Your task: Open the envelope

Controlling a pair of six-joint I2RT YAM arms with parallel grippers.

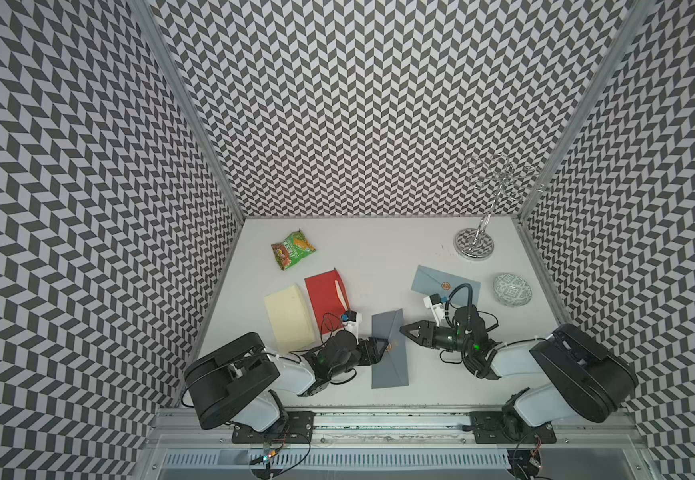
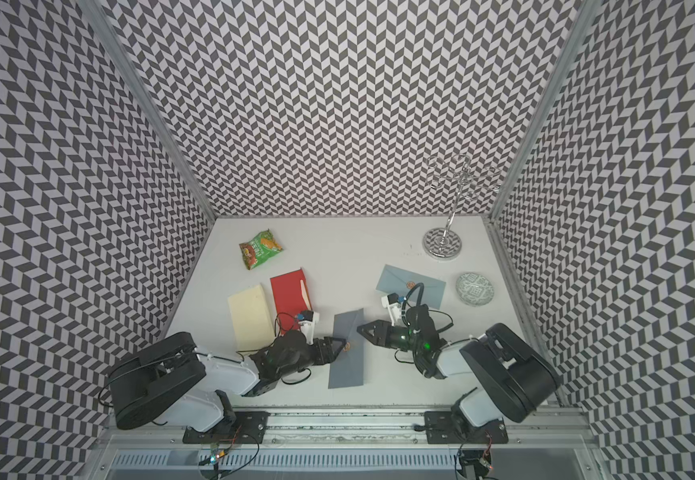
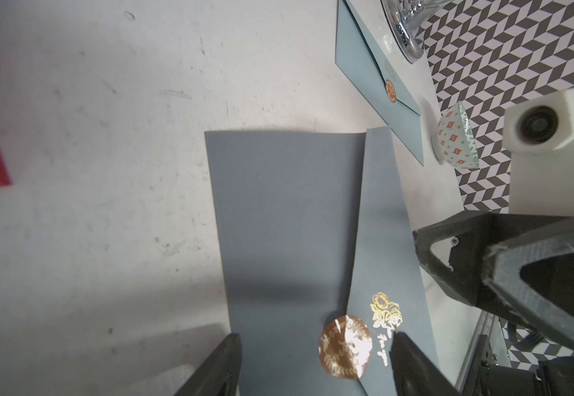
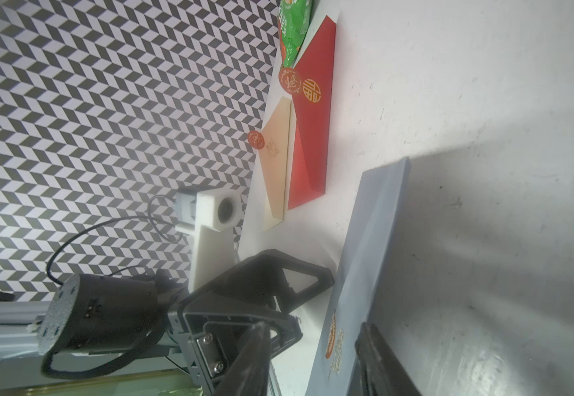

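The grey-blue envelope (image 1: 386, 321) is tilted between my two grippers, its long right edge raised off the table. Its flap, with a copper seal (image 3: 345, 346) and gold print, shows along the right side in the left wrist view. My left gripper is open over the envelope, the seal between its fingertips from this angle. At the flap side, my right gripper is partly open. The envelope's long right edge (image 4: 384, 250) runs down between its fingers in the right wrist view. Whether either finger touches the paper, I cannot tell.
A red envelope (image 1: 323, 292) and a cream envelope (image 1: 290, 317) lie to the left. Behind my right arm is a light blue envelope (image 1: 435, 277). A patterned bowl (image 1: 512, 289), a metal stand (image 1: 474, 244) and a snack bag (image 1: 292, 249) stand farther out. The back middle is clear.
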